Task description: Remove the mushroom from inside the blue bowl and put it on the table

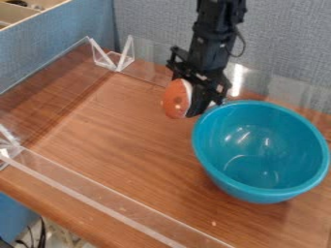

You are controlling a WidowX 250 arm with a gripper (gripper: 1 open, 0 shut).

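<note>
The mushroom point(177, 99), with an orange-red cap and a pale underside, is held at the end of the black arm by my gripper point(195, 100). It is left of the blue bowl point(210, 165) and near its back left rim. Whether its lower edge touches the wood cannot be made out. The bowl stands upright at the right of the table, and its inside looks empty. The dark fingers are partly hidden by the mushroom.
Bare wood spreads across the middle and left of the table. Clear panels edge the surface, with a clear bracket point(114, 55) at the back left and another clear bracket point(8, 145) at the left edge. A grey wall point(149, 19) stands behind.
</note>
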